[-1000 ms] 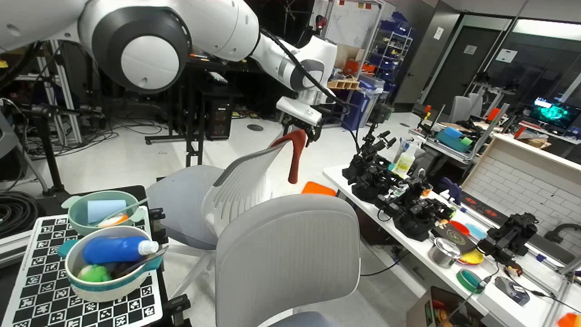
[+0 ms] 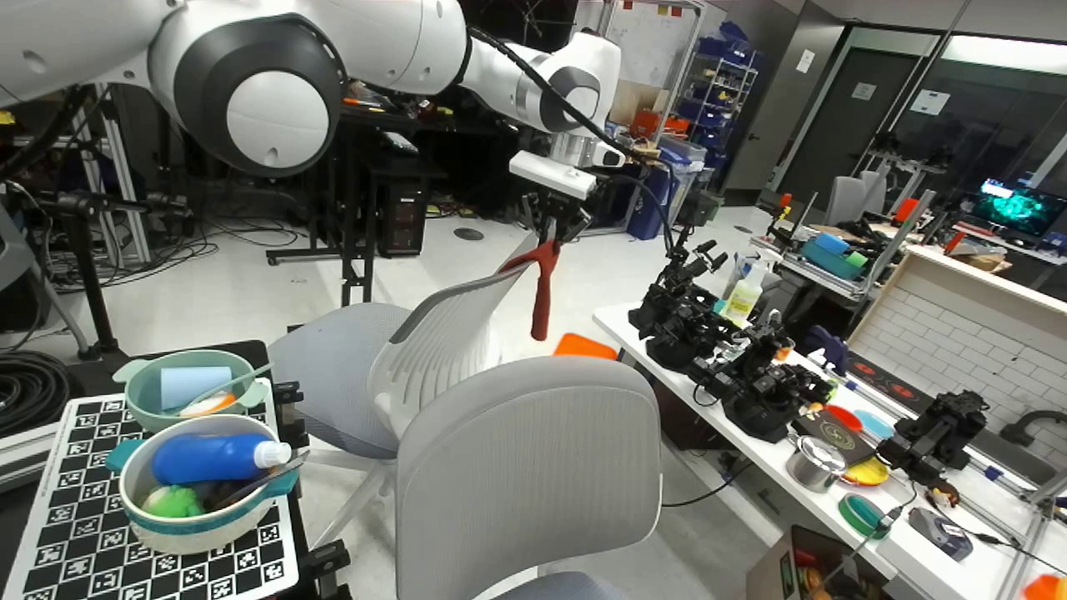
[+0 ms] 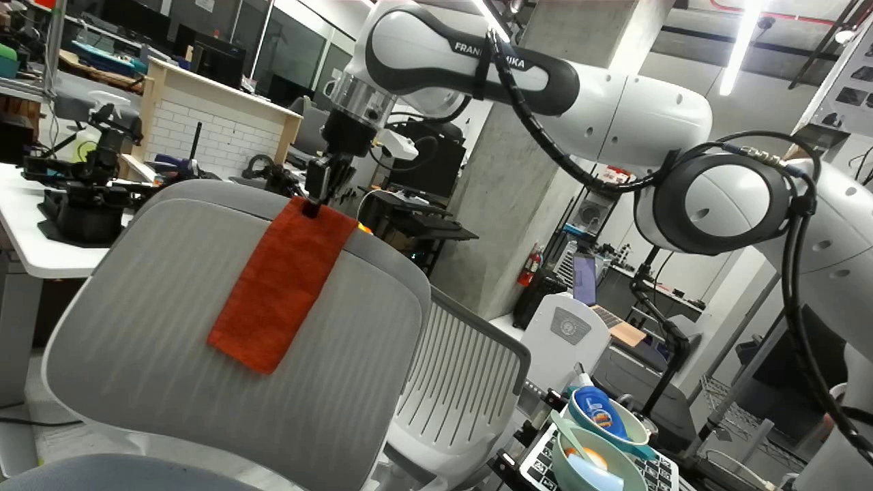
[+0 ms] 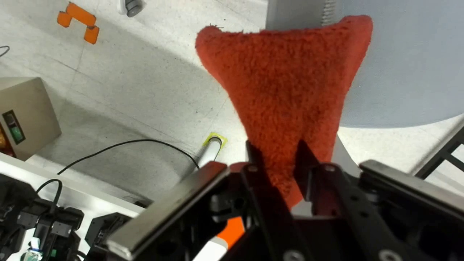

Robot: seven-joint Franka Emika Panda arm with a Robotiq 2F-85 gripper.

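Observation:
A red cloth hangs over the top of a grey chair back, with a long flap down the side seen in exterior view 2. My gripper points down at the cloth's top, one dark finger on each side of a narrow part of it in the wrist view. The fingers stand part open with cloth between them; whether they press on it cannot be told. In exterior view 1 the fingertips meet the upper edge of the cloth, beside the chair back.
A second grey chair stands close by. Two bowls with items sit on a checkered board. A white table with black devices runs along the other side, with open floor between.
My arm has risen a little and its fingers now show above the cloth. The cloth's top has gone from a smooth fold to a narrower, raised shape near the fingertips.

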